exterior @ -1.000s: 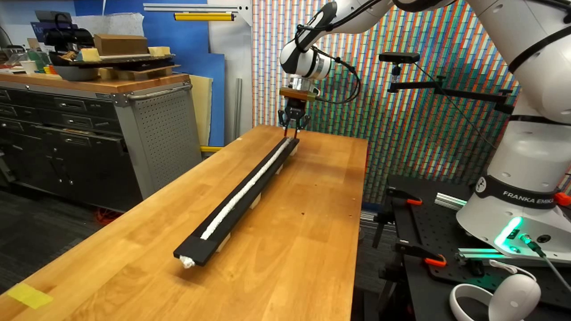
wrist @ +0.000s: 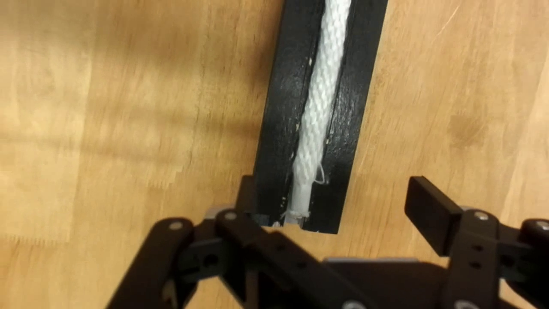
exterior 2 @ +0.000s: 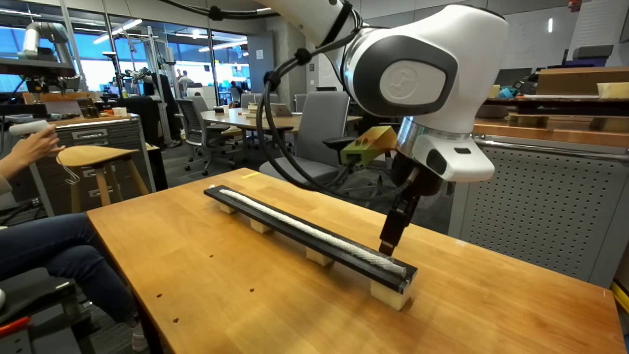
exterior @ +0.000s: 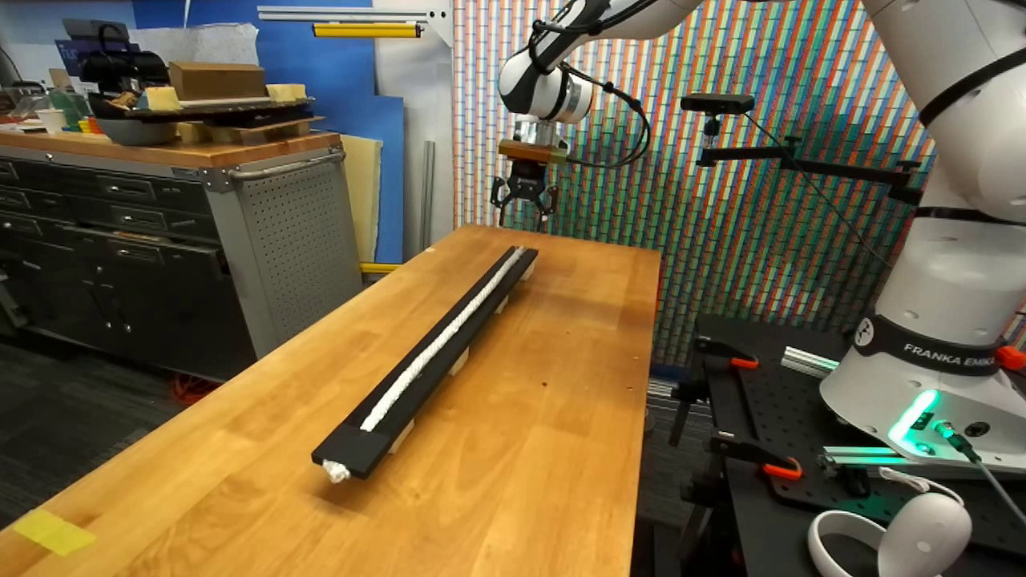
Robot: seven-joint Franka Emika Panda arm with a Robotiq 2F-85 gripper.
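A white braided rope lies along the groove of a long black board, which runs lengthwise over the wooden table. My gripper hangs above the board's far end, its fingers spread apart. In the wrist view, the rope's clear-wrapped end lies in the groove close to the board's end, with a thin loose strand beside it. One finger stands out to the right of the board and the other overlaps its left edge. My gripper is open, and nothing is held between the fingers.
Wooden blocks prop the board above the table. Bare tabletop lies on both sides of it. A tufted white rope end pokes out at the board's near end. Left of the table stands a tool cabinet.
My gripper has risen from the far end of the board and its fingers have spread wider. The rope and board look unmoved.
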